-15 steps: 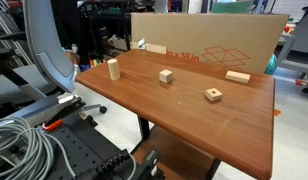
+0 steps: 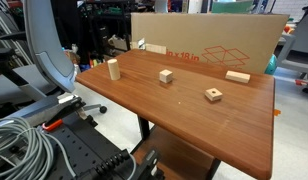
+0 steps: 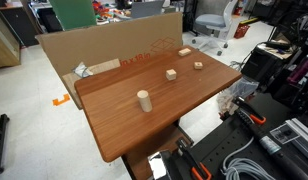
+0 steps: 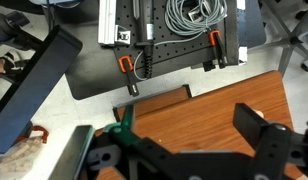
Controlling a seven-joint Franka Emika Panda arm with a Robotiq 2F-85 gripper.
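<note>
On the brown table (image 2: 144,100) stands an upright pale wooden cylinder (image 2: 114,69), near its left end in exterior view 1. A small wooden cube (image 2: 166,76) sits around the middle. A flat block with a dark spot on top (image 2: 213,95) lies farther right, and a plain oblong block (image 2: 237,77) rests near the back edge. All are apart from one another. My gripper hangs open above the table's edge, its dark fingers wide apart with nothing between them. Neither exterior view shows its fingertips clearly.
A tall cardboard sheet (image 2: 214,42) stands along the table's back edge. The black base (image 4: 154,60) carries a coiled cable (image 4: 194,14) and orange-marked clamps. Much of the tabletop is bare, and a floor gap separates the base from the table.
</note>
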